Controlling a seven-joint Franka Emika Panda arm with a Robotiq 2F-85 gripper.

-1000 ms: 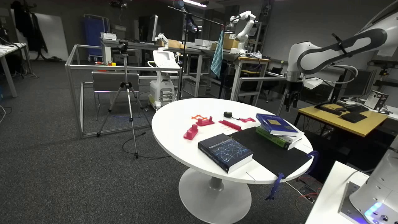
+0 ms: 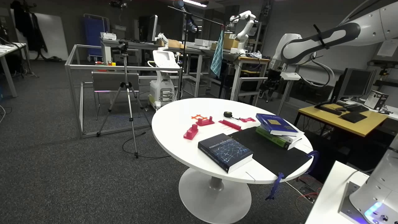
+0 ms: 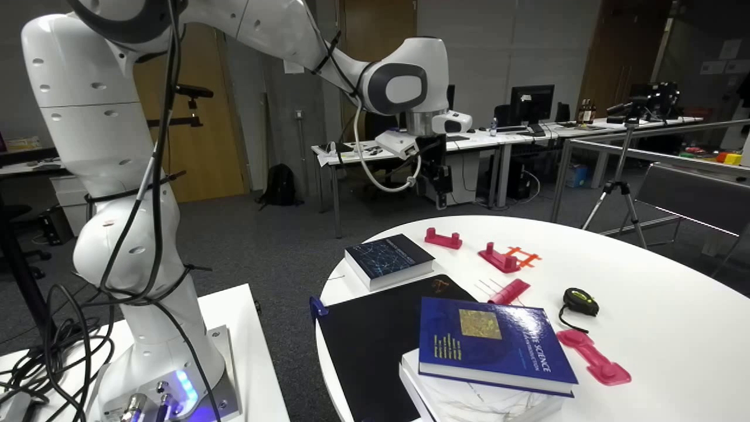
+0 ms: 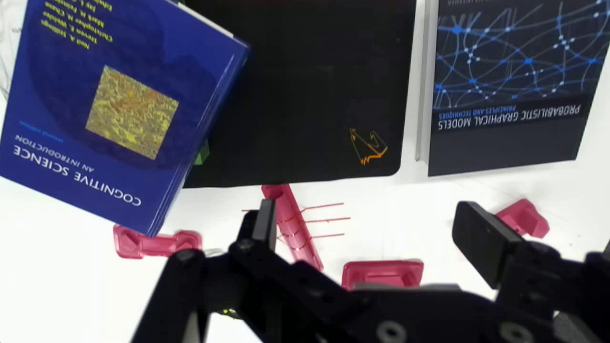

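Observation:
Wide open and empty, my gripper hangs well above the round white table (image 4: 63,274), apart from everything on it. A blue book titled Cognitive Science (image 3: 492,341) tops a stack, over a white book (image 3: 478,404) and a green one (image 2: 274,138). The dark Probabilistic Graphical Models book (image 3: 390,260) lies flat on the table by itself. Between the stack and that book stretches a black mat (image 3: 372,337). Pink-red parts lie beyond the mat: a tube with thin rods (image 4: 291,226), a flat dumbbell-shaped piece (image 4: 157,242) and two posted blocks, one of them a bracket (image 3: 443,239).
A black tape measure (image 3: 580,301) and an orange lattice piece (image 3: 524,256) also lie on the table. Blue clips (image 2: 276,186) hang off the mat's edge. The table's far side (image 2: 179,108) is bare in exterior view 1.
In exterior view 1, my arm has swung to the left and risen, and the wrist has tilted. Books and pink-red parts remain in place.

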